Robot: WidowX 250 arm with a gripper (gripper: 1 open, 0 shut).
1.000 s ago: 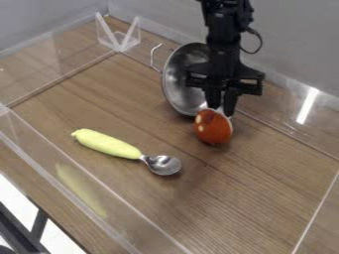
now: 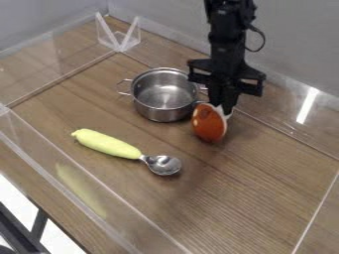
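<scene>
My black gripper [image 2: 223, 91] hangs from the top over the orange-red object [image 2: 207, 123], which has a white part on its right and sits just right of the steel pot [image 2: 162, 95]. The pot stands upright with a handle on each side. The fingertips are partly hidden at the red object's top, so their state and any contact are unclear.
A metal spoon [image 2: 162, 164] with a thick yellow corn-like handle lies front left. A clear plastic V-shaped piece [image 2: 119, 38] stands at the back left. The wooden table [image 2: 239, 198] is clear at the front right; walls border the back.
The pot has gone from tilted up behind the gripper to upright, further left and lower in view. The red object and gripper have shifted slightly.
</scene>
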